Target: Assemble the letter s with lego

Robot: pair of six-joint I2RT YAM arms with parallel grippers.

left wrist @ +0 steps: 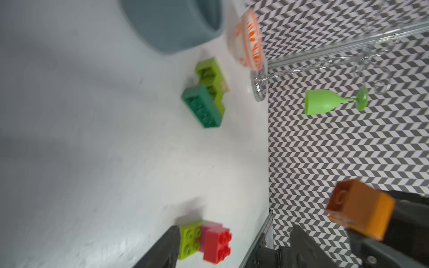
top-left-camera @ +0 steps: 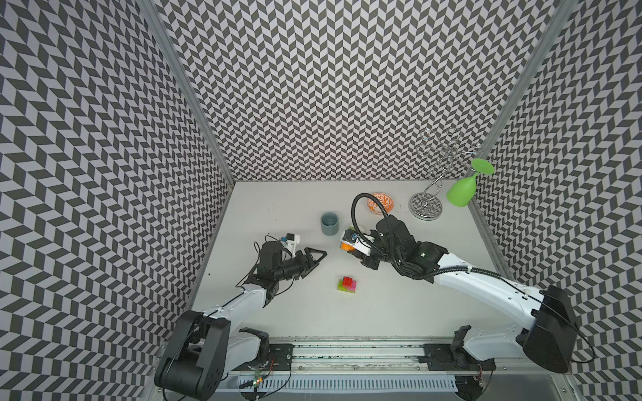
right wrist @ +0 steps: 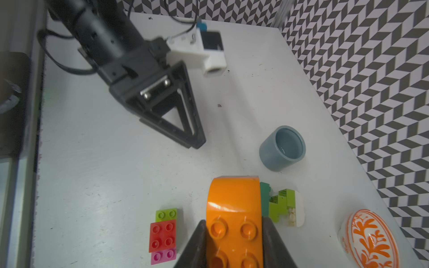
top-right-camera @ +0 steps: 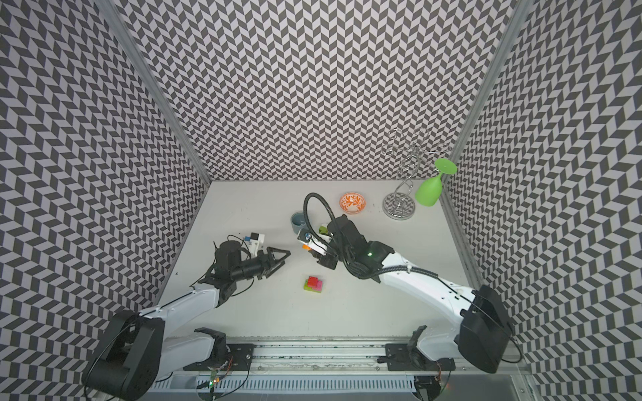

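My right gripper is shut on an orange brick (right wrist: 233, 201), held above the table's middle. My left gripper (top-left-camera: 319, 257) hovers left of it with fingers apart and nothing between them. Below, a red brick (right wrist: 162, 234) sits on lime (right wrist: 166, 214) and pink (right wrist: 163, 256) bricks. Toward the back lie a teal brick (left wrist: 202, 106) and lime stepped bricks (right wrist: 282, 204) beside a pale piece (right wrist: 298, 210), largely hidden by my right arm in the top views.
A grey-blue cup (right wrist: 281, 149) stands behind the bricks. An orange patterned bowl (top-left-camera: 380, 202), a chrome stand (top-left-camera: 425, 206) and a green goblet (top-left-camera: 461, 191) are at the back right. The left and front table are mostly clear.
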